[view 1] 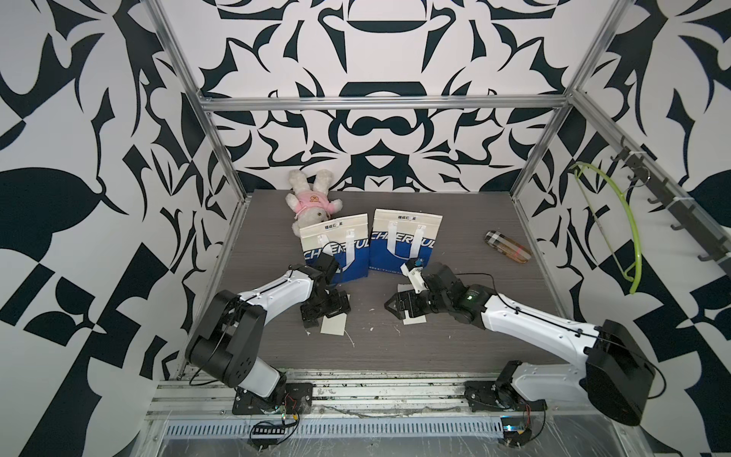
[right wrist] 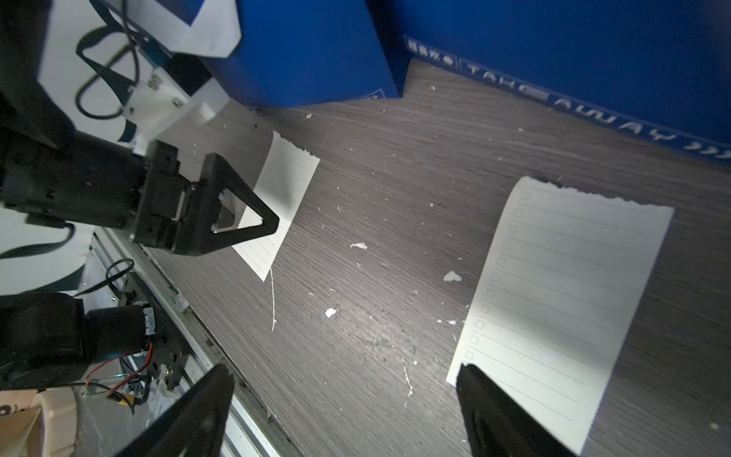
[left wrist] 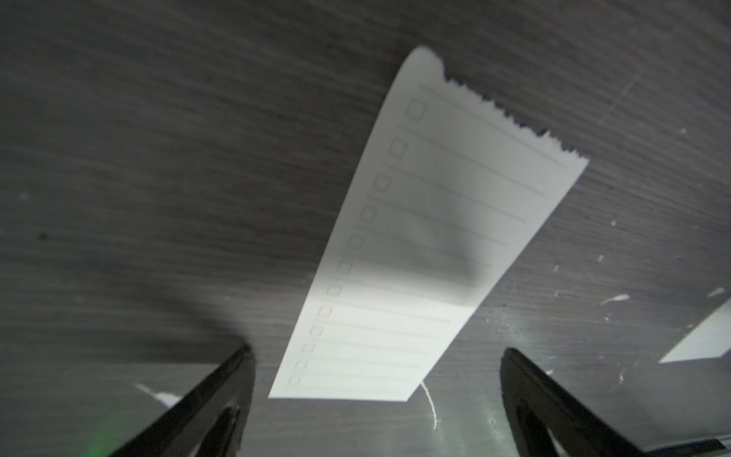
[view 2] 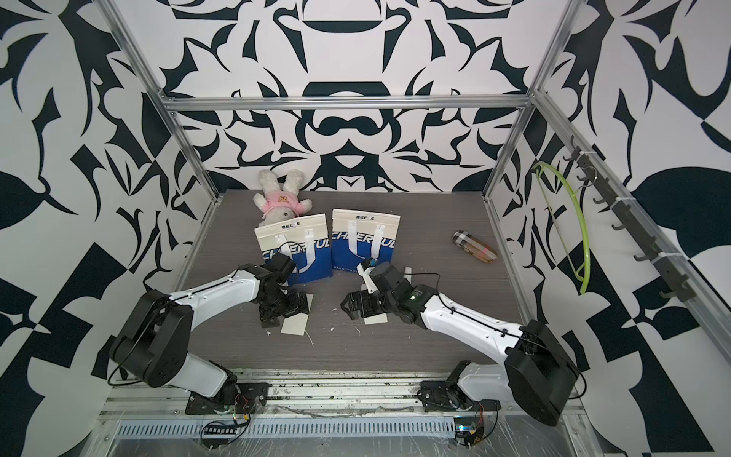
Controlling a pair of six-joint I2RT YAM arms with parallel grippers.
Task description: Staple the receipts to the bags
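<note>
Two white and blue paper bags stand side by side at mid table, the left bag (view 1: 356, 268) slightly angled and the right bag (view 1: 387, 261) beside it. In front of each lies a pale lined receipt. My left gripper is open above the left receipt (left wrist: 396, 251), its fingers to either side of the slip's near end. My right gripper is open, nothing between its fingers. Its right finger (right wrist: 506, 426) overlaps the edge of the right receipt (right wrist: 567, 297) in the right wrist view, with the receipt mostly outside the fingers. I cannot tell any contact.
A small white object, perhaps the stapler (view 2: 407, 272), is mostly hidden behind the right arm. A plush rabbit (view 1: 312, 200) sits behind the left bag, and a plaid roll (view 1: 508, 246) lies at the right. Paper scraps dot the table between the receipts.
</note>
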